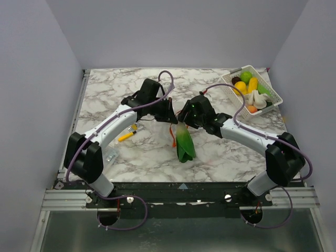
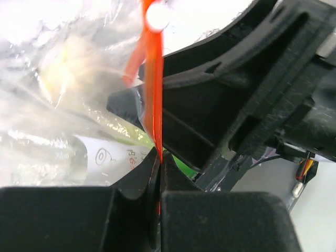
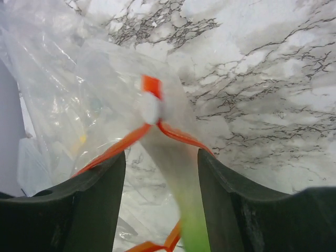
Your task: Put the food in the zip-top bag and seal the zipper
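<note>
A leafy vegetable, pale at its top and green below [image 1: 185, 144], hangs in the middle of the table in the top view. My right gripper [image 1: 185, 123] stands part open at its pale end; the right wrist view shows the pale-green stalk [image 3: 191, 226] between the fingers, nearer the right one, with a gap beside it. Beside it, my left gripper is shut on the orange rim of the clear zip top bag [image 2: 31, 152]. A white slider [image 3: 151, 107] sits on that orange zipper [image 3: 184, 137]. Around the stalk, the bag's exact edge is hard to make out.
At the back right stands a white basket [image 1: 276, 100] of assorted toy food. A yellow-handled tool [image 1: 126, 136] lies left of the bag, with clear plastic [image 1: 110, 156] further left. Bare marble table [image 1: 226, 168] shows at the front right.
</note>
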